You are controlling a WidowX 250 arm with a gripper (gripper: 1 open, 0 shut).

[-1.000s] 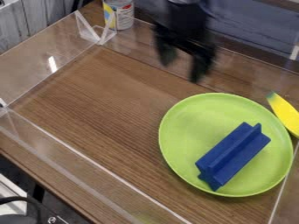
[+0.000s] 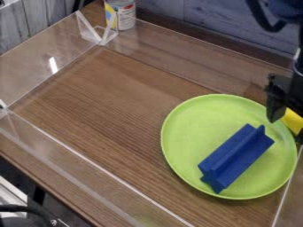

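Observation:
At the right edge of the camera view, my black gripper hangs low over a yellow object, its fingers open around or just beside it; exact contact is unclear. A green plate carries a long blue block lying diagonally, just left of and below the gripper.
A can stands at the back left near a clear plastic piece. The wooden surface left of the plate is clear. A wall runs along the back, and dark cabling is at the bottom left.
My gripper has moved from the upper middle to the right and down, onto the yellow object's position. The plate and blue block have not moved.

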